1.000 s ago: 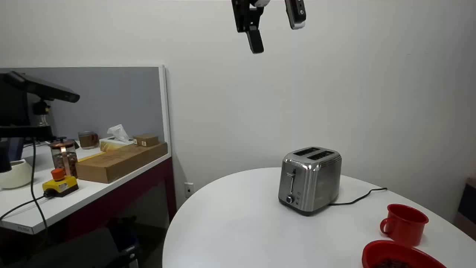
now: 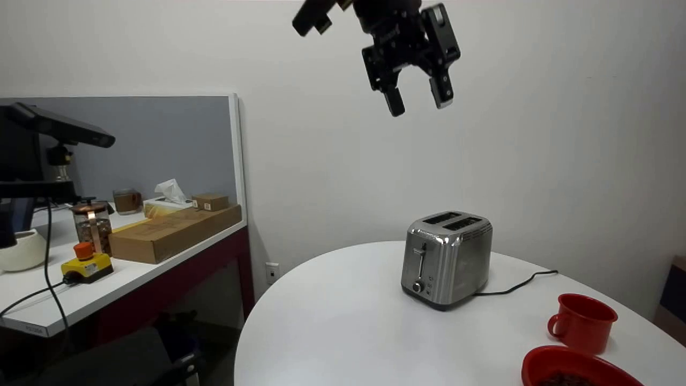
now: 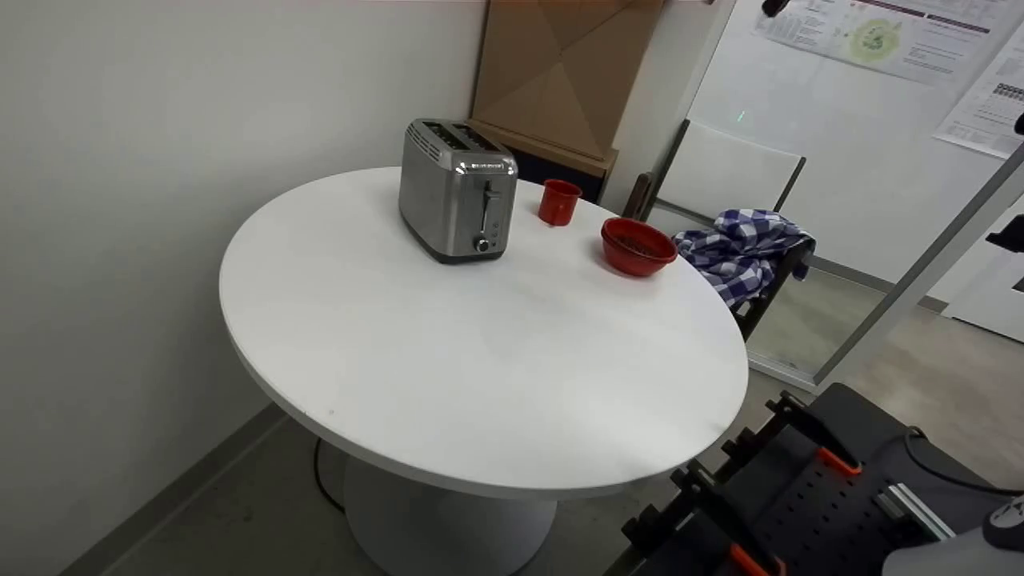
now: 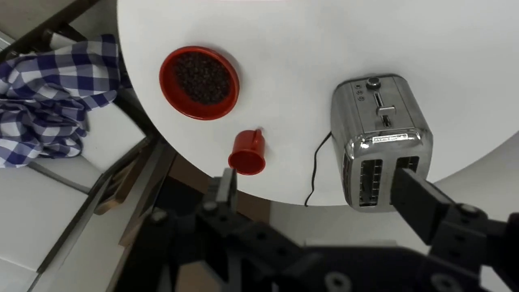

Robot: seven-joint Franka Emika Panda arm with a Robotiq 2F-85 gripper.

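Note:
My gripper [image 2: 418,106] hangs high over the round table [image 2: 321,321], open, with only air between its fingers. On the table stands a silver two-slot toaster [image 2: 447,260], upright, its lever side facing the front left in exterior view 1. A red mug [image 4: 246,153] is upright near the table's edge, apart from the toaster. Beside the mug sits a red bowl [image 4: 168,80] holding small dark pieces. From the wrist view, one finger [image 4: 226,187] appears below the mug and the other overlaps part of the toaster's slots.
The toaster's black cord [image 4: 315,168] trails across the tabletop. A chair with a blue checked cloth [image 3: 739,254] is by the table's edge. Most of the table's near half is bare in exterior view 2. A side desk [image 2: 148,270] stands to the left.
In exterior view 1 my gripper has come down and a little to the right, still open. The toaster, mug and bowl have stayed in place.

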